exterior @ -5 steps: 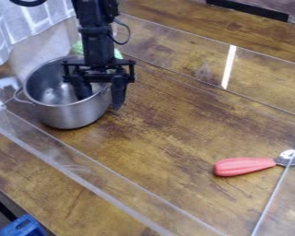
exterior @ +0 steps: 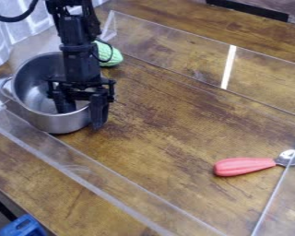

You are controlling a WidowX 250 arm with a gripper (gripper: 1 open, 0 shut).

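A steel pot (exterior: 45,111) stands at the left of the wooden table. The black gripper (exterior: 78,101) is lowered over and into the pot's right side, its fingers dark against the pot, so whether they are open or shut is hard to see. A green object (exterior: 110,55) lies behind the pot, partly hidden by the arm. A red-handled utensil (exterior: 243,167) with a metal end lies at the right.
Clear plastic walls edge the work area. The middle of the table (exterior: 169,129) is bare. A blue object (exterior: 25,228) sits at the lower left corner, off the tabletop.
The gripper has moved down and a little left at the pot. The pot appears shifted slightly leftward.
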